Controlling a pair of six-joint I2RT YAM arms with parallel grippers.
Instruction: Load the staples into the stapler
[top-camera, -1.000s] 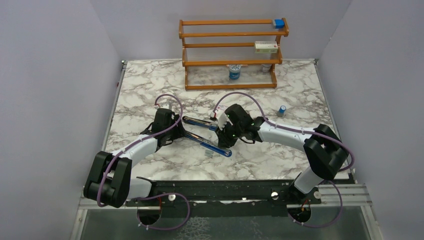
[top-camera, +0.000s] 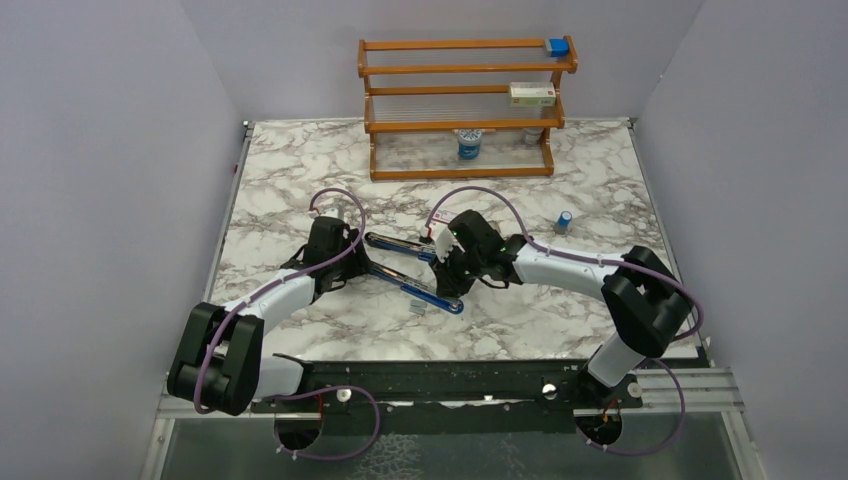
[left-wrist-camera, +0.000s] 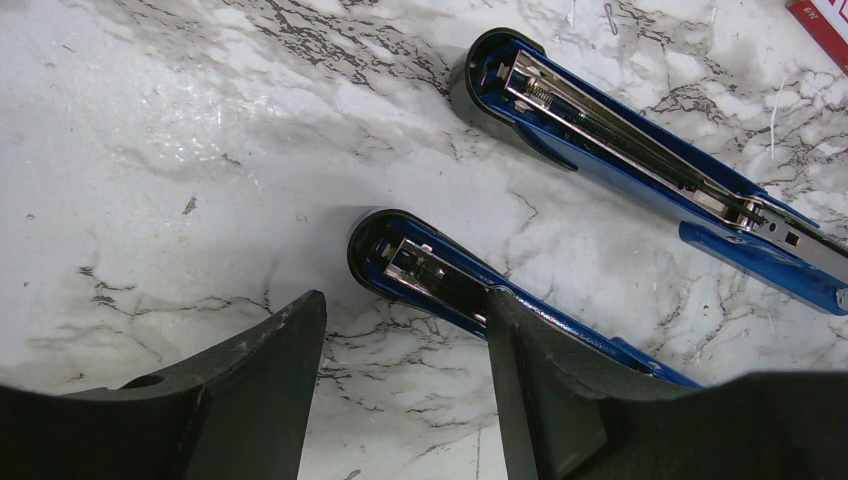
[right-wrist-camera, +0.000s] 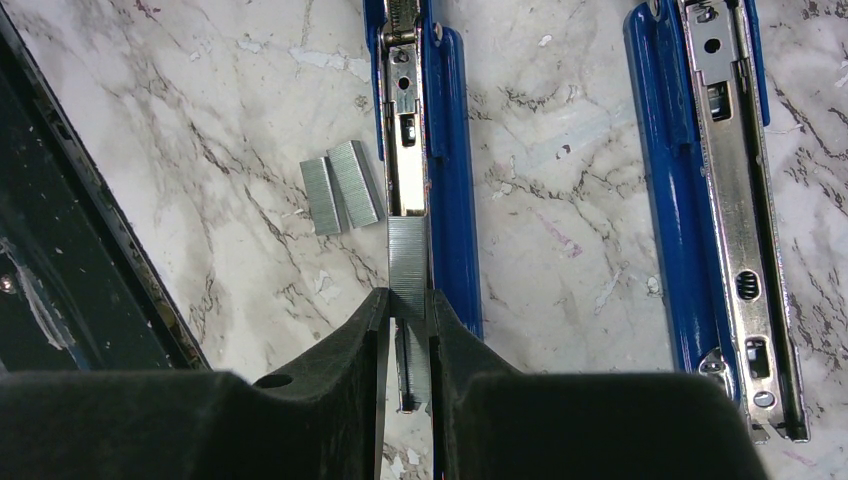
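Observation:
The nearer blue stapler (top-camera: 410, 286) lies opened out on the marble table. In the right wrist view a silver staple strip (right-wrist-camera: 407, 255) is between my right fingertips, over its metal channel. My right gripper is open by a narrow gap, its fingertips on either side of that strip; whether they touch it I cannot tell. Over the stapler's other end is my left gripper, open, with one finger (left-wrist-camera: 515, 350) covering part of the stapler's blue head (left-wrist-camera: 380, 245). Two loose staple strips (right-wrist-camera: 338, 188) lie beside the stapler.
A second opened blue stapler (left-wrist-camera: 640, 150) lies parallel, farther back. A red and white box (left-wrist-camera: 825, 30) sits behind it. Toward the right stands a small blue-topped item (top-camera: 564, 220); a wooden rack (top-camera: 465, 126) is at the rear. The table's left part is clear.
The right arm has shifted very slightly. My left arm and both staplers look unmoved in the top view.

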